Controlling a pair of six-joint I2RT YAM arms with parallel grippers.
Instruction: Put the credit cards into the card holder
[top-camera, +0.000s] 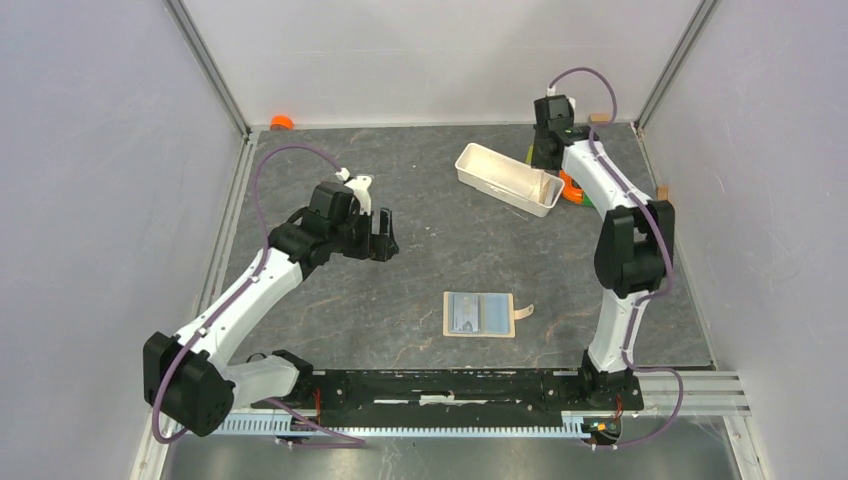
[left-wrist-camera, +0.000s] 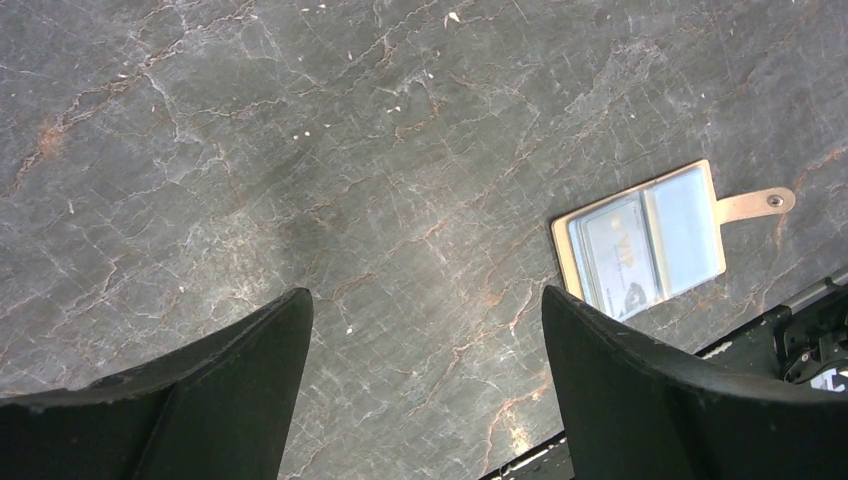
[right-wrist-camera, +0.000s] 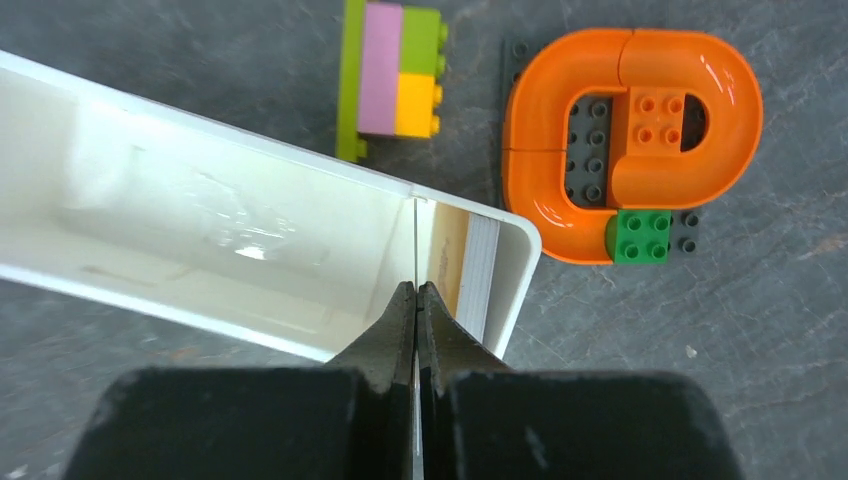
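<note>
In the right wrist view my right gripper is shut on a thin card (right-wrist-camera: 416, 240), seen edge-on above the white box (right-wrist-camera: 300, 155). A stack of cards (right-wrist-camera: 479, 275) with a tan face stands at the box's right end. The card holder (top-camera: 496, 311) lies unfolded at the table's front, its strap pointing right. Behind the clear pocket on its left half shows a pale card (left-wrist-camera: 618, 255); the right pocket looks empty. Left of the table's middle my left gripper stands open, nothing between its fingers, with the holder to its right.
Beside the box lie an orange track piece (right-wrist-camera: 545, 195) with a green block (right-wrist-camera: 638, 237) and a lime, purple and yellow block stack (right-wrist-camera: 380, 75). An orange object (top-camera: 282, 122) sits at the back left. The middle of the table is clear.
</note>
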